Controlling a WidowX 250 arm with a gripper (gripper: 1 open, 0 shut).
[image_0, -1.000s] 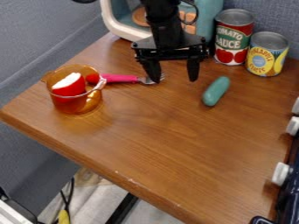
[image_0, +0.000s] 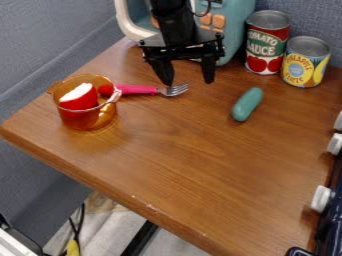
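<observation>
My black gripper (image_0: 187, 70) hangs over the back of the wooden table (image_0: 187, 180), fingers apart and open, nothing seen between them. Below and left of it lies a fork with a pink handle (image_0: 138, 89). An orange translucent pot (image_0: 88, 117) at the left holds a red and white object (image_0: 79, 97). A teal cylindrical item (image_0: 247, 104) lies to the right of the gripper.
A sauce can (image_0: 266, 50) and a yellow can (image_0: 305, 66) stand at the back right, beside a teal and white appliance (image_0: 233, 15). A dark object with white knobs (image_0: 327, 215) lines the right edge. The table's front middle is clear.
My gripper has risen and shifted slightly left, away from the table surface. The objects on the table look unmoved.
</observation>
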